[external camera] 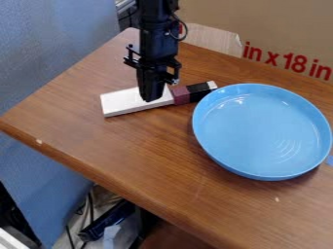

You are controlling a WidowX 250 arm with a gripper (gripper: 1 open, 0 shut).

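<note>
A long, flat bar (128,103), white along most of its length with a maroon and black section at its right end, lies on the wooden table. My black gripper (151,91) points down over the bar's white part, its tips hiding some of it; whether they are open, shut or holding it I cannot tell. A light blue round plate (260,131) sits to the right, close to the bar's dark end.
A cardboard box (274,29) with red lettering stands behind the table. The table (92,136) is bare at the left and front. Its left edge drops away beside a blue-grey surface.
</note>
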